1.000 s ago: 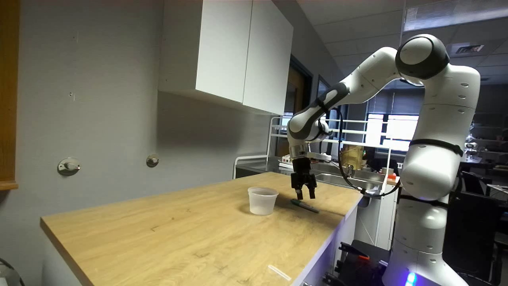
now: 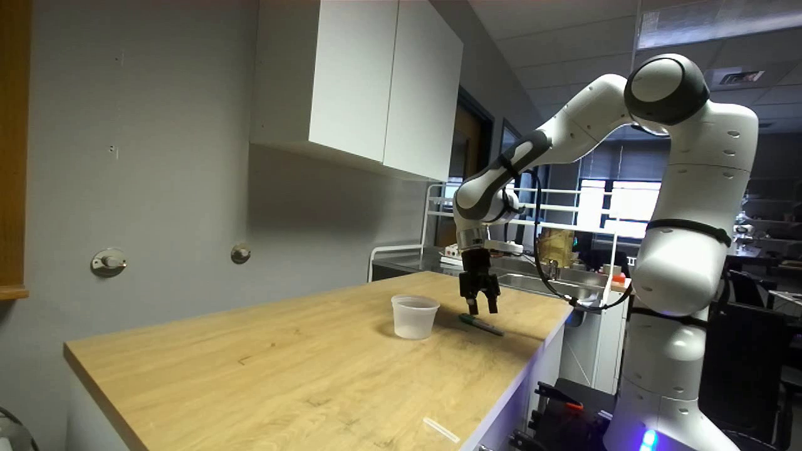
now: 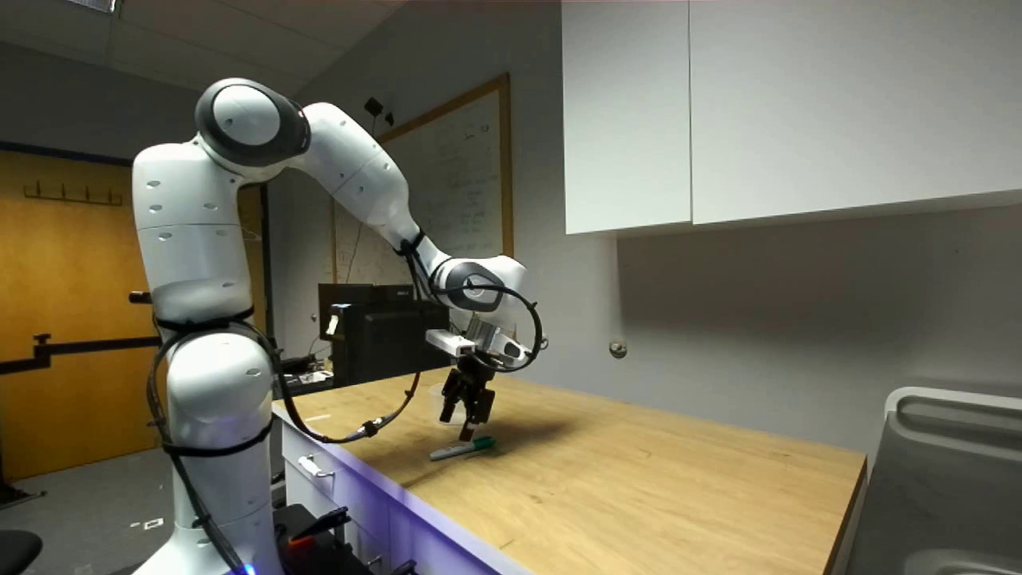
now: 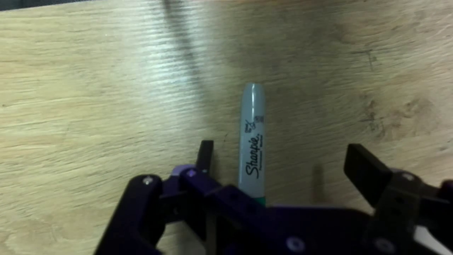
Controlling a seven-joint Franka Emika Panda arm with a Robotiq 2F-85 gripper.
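Observation:
A grey Sharpie marker point(image 4: 252, 142) with a green cap lies flat on the wooden counter; in the wrist view its cap end runs under the gripper's body and is mostly hidden. My gripper point(image 2: 483, 307) hangs just above the marker point(image 2: 481, 324), fingers pointing down. Its fingers are open, one finger on either side of the marker in the wrist view, touching nothing that I can see. In exterior view 2 the gripper point(image 3: 461, 430) is over the marker point(image 3: 462, 449) too. A translucent plastic tub point(image 2: 414, 319) stands upright beside the marker, seemingly empty.
The wooden counter point(image 2: 301, 361) is largely bare, with a small white strip point(image 2: 441, 430) near its front edge. Wall cabinets point(image 2: 361, 82) overhang the back. A sink point(image 2: 552, 285) lies beyond the counter's far end.

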